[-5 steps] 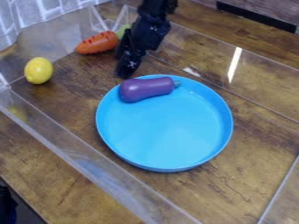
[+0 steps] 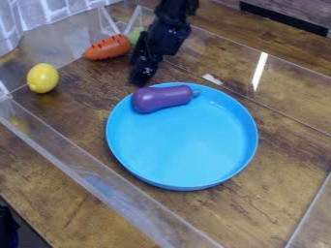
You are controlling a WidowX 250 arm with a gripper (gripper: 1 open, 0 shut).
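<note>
My black gripper reaches down from the top of the view to just behind the blue plate, over the wooden surface; it appears open, though its fingertips are dark and hard to make out. A purple eggplant lies on the upper left part of the blue plate. An orange carrot lies to the left of the gripper, with a green object partly hidden behind the arm. A yellow lemon-like object sits at the left.
Clear walls enclose the wooden surface. Bare wood shows to the right of the arm, left of the plate and at the lower right.
</note>
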